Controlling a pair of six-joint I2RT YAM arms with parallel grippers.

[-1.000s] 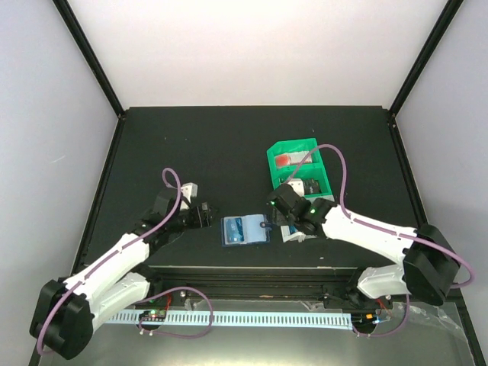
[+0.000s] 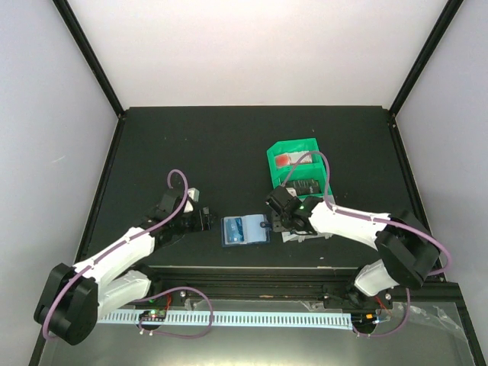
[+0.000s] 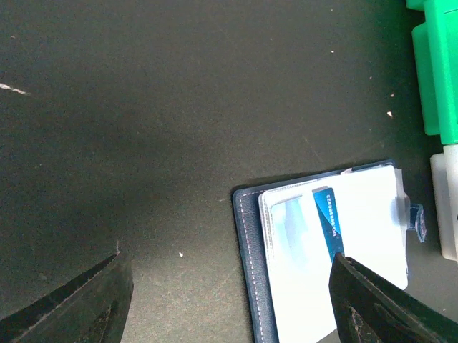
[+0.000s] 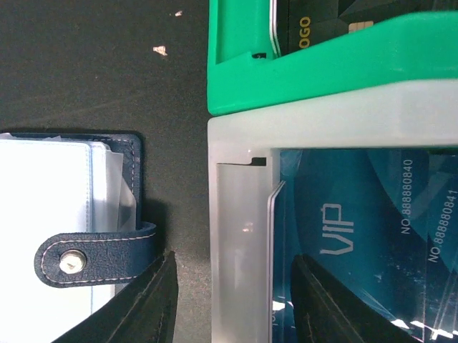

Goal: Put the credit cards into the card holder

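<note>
The dark-blue card holder (image 2: 245,229) lies spread open on the table, its clear sleeves up; a blue card (image 3: 328,221) shows in one of them. In the right wrist view its strap with a snap (image 4: 94,257) points toward a white tray (image 4: 240,136). Blue VIP cards (image 4: 343,221) lie in that tray. My right gripper is part open over the tray's left side, fingers apart, nothing held. A thin upright edge shows between them; whether it is a card cannot be told. My left gripper is open and empty, left of the holder.
A green tray (image 2: 280,152) adjoins the white tray at the back, with a red-and-white card (image 2: 293,158) and a dark card (image 4: 329,25) in its compartments. The table's left and back areas are bare.
The right arm has swung slightly, its forearm shifting left and toward the back. The left arm has moved a little to the right. Holder and trays have not moved.
</note>
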